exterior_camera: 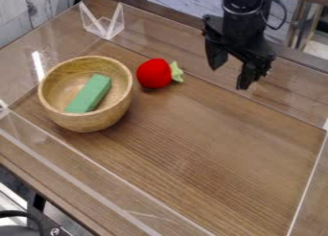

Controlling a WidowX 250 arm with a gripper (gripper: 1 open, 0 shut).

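Observation:
My gripper (232, 59) is at the back right, pointing down over bare wood, dark and partly blurred, so whether its fingers are open or shut is unclear. A red tomato-like object (155, 73) with a green top lies to its left. A wooden bowl (113, 115) at the left holds a green block (87, 93).
A clear wire or plastic object (105, 21) stands at the back left. The front and right of the wooden table (205, 173) are bare. Raised edges run along the back.

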